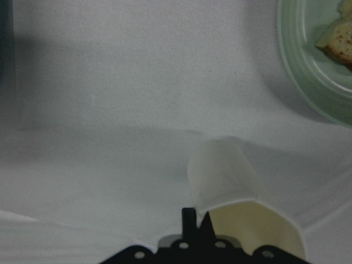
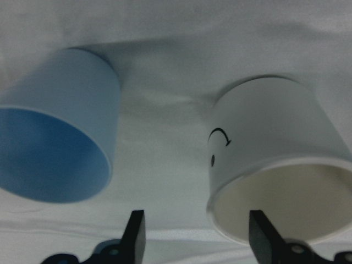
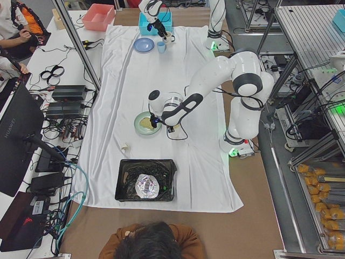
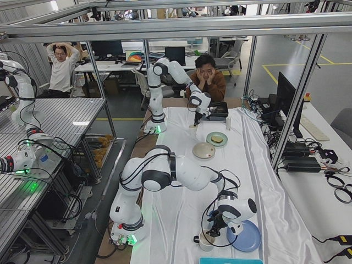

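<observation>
My left gripper point(image 3: 154, 122) is beside the green plate point(image 3: 139, 126) with bread. In the left wrist view its dark fingertips point(image 1: 188, 219) sit close together at a white cup's point(image 1: 223, 170) rim; whether they grip it is unclear. My right gripper stands open at the table's far end, above a white mug point(image 2: 275, 126) with a drawn face and a light blue cup point(image 2: 66, 93), nothing visibly held.
A black tray point(image 3: 123, 180) with foil lies at the near end, a person behind it. A beige plate point(image 4: 203, 150) sits mid-table. A blue plate point(image 4: 247, 237) and blue bin point(image 4: 231, 260) are by my right arm.
</observation>
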